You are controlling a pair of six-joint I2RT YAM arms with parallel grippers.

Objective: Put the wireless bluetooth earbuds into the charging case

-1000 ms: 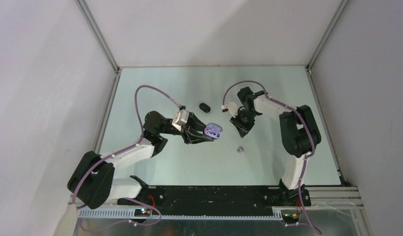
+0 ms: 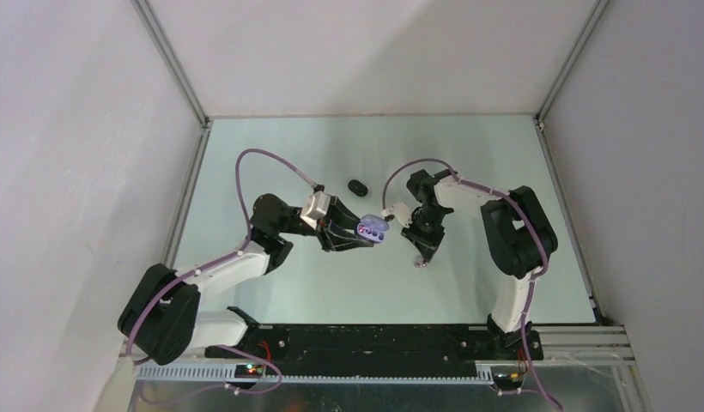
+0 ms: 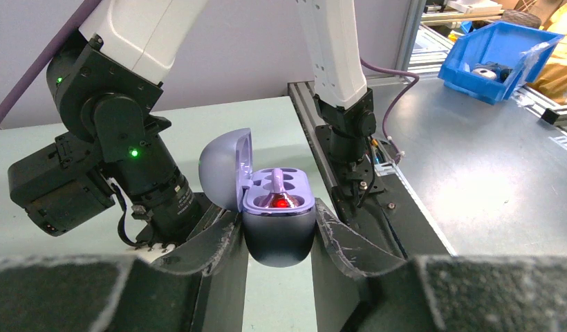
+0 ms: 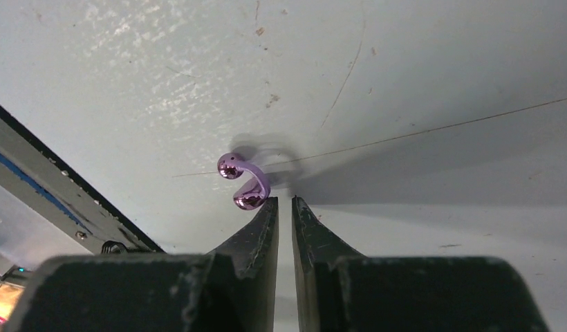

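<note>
The purple charging case (image 3: 277, 228) is held upright with its lid (image 3: 222, 169) raised, and my left gripper is shut on its dark lower body. In its tray a purple clip shape with shiny metal (image 3: 279, 199) and a red light shows, apparently one earbud. Another earbud (image 4: 256, 181), a purple clip with two shiny balls, rests on the table. My right gripper points down close beside that earbud, its fingers nearly together over a narrow gap. Nothing shows in that gap; the earbud is at the outer side of the left-hand fingertip (image 4: 269, 214), perhaps touching.
A small dark oval object (image 2: 357, 187) lies on the table behind the grippers. The pale tabletop (image 2: 331, 296) is clear in front. Beyond the table's edge stands a blue bin (image 3: 491, 59).
My right gripper has come toward the table's front, onto the loose earbud's spot. The left arm and the case have stayed still.
</note>
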